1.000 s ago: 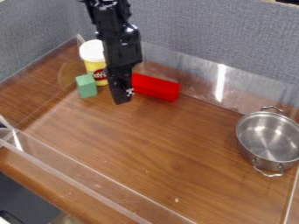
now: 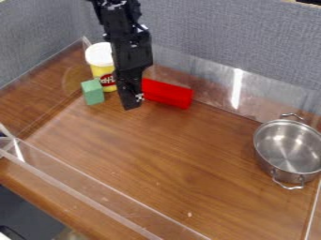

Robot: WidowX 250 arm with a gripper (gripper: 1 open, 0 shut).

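The black gripper (image 2: 130, 92) hangs at the back left, its fingers low over the wooden table just left of a red block (image 2: 168, 93), close to it or touching. It looks shut, with nothing visible between its fingers. A yellow container (image 2: 105, 82) with a white lid stands behind the gripper, partly hidden by it. A small green block (image 2: 92, 92) sits to the left of the gripper.
A steel pot (image 2: 286, 150) with handles stands at the right. The middle and front of the wooden table (image 2: 157, 173) are clear. Transparent panels and grey walls edge the workspace.
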